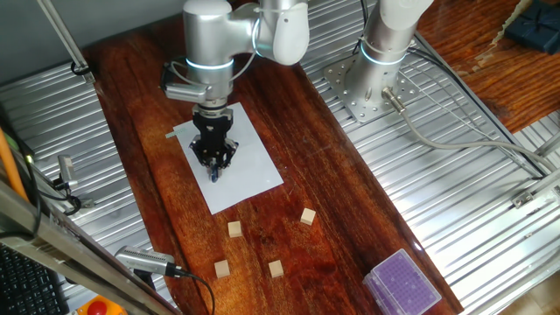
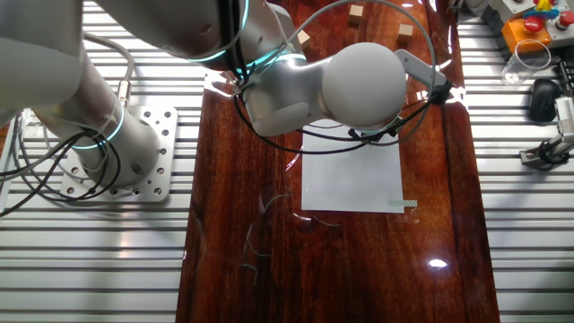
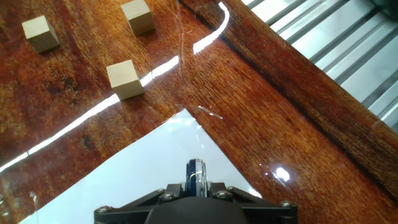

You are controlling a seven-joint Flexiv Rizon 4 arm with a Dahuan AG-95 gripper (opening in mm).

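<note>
My gripper (image 1: 215,163) points down over the white paper sheet (image 1: 254,171), near the sheet's left edge. It is shut on a slim pen-like object (image 3: 196,177), dark blue with a clear, shiny part, which juts out past the fingers. In exterior view 1 the pen-like object's lower end is at or just above the paper; I cannot tell whether it touches. No drawn line shows on the visible paper. In exterior view 2 the arm covers the gripper and part of the sheet (image 2: 350,184).
Several wooden cubes lie beyond the paper, the closest (image 3: 125,79) off its corner. A purple box (image 1: 404,283) stands at the table's front right. A camera-like device (image 1: 145,260) sits at the left edge. Bare wood (image 1: 350,210) lies right of the sheet.
</note>
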